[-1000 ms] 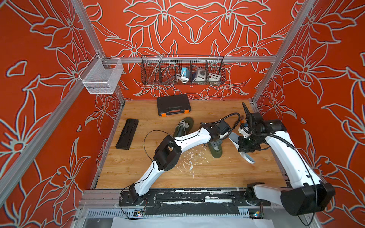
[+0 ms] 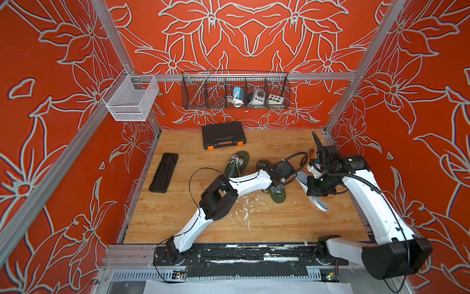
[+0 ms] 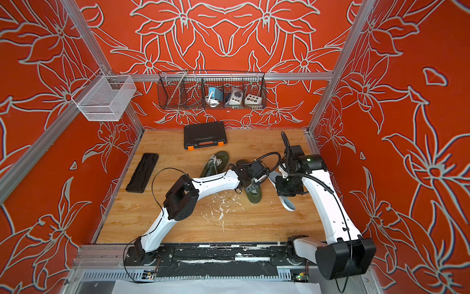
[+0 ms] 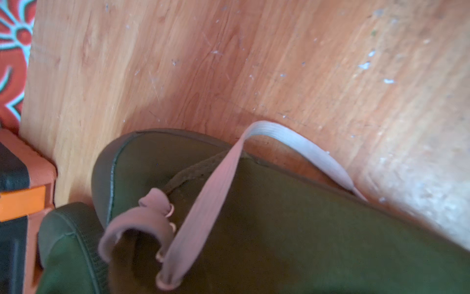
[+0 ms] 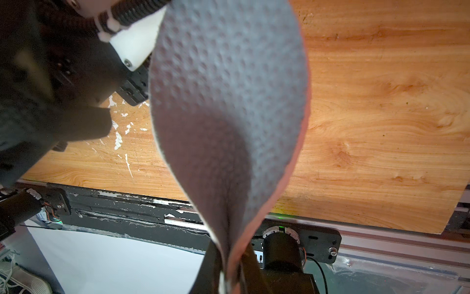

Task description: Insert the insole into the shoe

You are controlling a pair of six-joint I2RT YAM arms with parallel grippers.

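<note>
A green shoe [image 2: 277, 195] lies under my left gripper [image 2: 275, 183]; in the left wrist view its green fabric and pale lace [image 4: 210, 210] fill the lower part, while the fingers are out of sight there. Whether my left gripper is open or shut is unclear in the top views. My right gripper is shut on a grey dimpled insole [image 5: 230, 83], pinched and curled upward from the fingertips, held in the air right of the shoe [image 3: 254, 196]. A second green shoe [image 2: 235, 161] lies to the left, partly behind the left arm.
A black case [image 2: 222, 134] stands at the back, and a long black tray [image 2: 164, 172] lies at the left. Wire baskets [image 2: 235, 90] hang on the rear rail. The table's front [image 2: 186, 225] and back right are mostly clear.
My left gripper has shifted slightly downward in the top left view over the shoe. The right gripper and insole have not visibly moved.
</note>
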